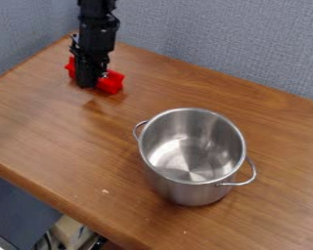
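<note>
My black gripper [89,68] reaches down from the top over a red object [110,83] lying near the back left of the wooden table. Its fingers are down around the middle of the red object, which partly hides behind them; whether they touch it or how far they are open is unclear. A large steel pot [192,156] with two wire handles stands upright at the front right.
The table top [55,146] is clear at the left and between the red object and the pot. Padded grey-blue walls [225,49] line the back. Some cables lie beyond the table's front-left edge.
</note>
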